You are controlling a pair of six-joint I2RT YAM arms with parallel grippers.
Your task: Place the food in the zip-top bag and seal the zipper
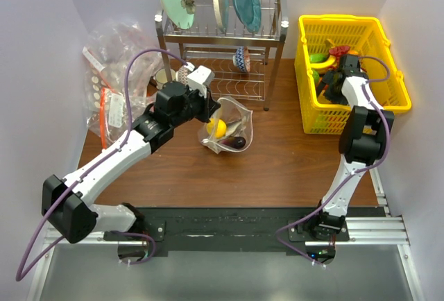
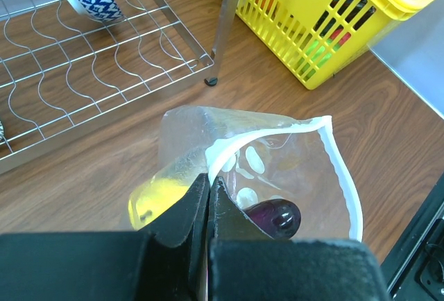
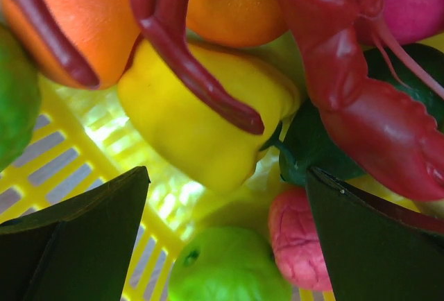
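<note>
An open zip bag [image 1: 236,124] stands mid-table holding a yellow item [image 1: 217,127] and a dark purple item [image 2: 272,218]. My left gripper [image 1: 211,112] is shut on the bag's white rim [image 2: 331,150] at its near corner. My right gripper is open, down inside the yellow basket [image 1: 307,117], above a yellow pepper [image 3: 201,107], a red lobster [image 3: 333,86], orange fruits [image 3: 229,3], a green fruit [image 3: 225,270] and a pink wrinkled item [image 3: 295,238].
A steel dish rack [image 1: 270,75] with plates and bowls stands at the back. More plastic bags [image 1: 111,79] lie at the left. The table front is clear.
</note>
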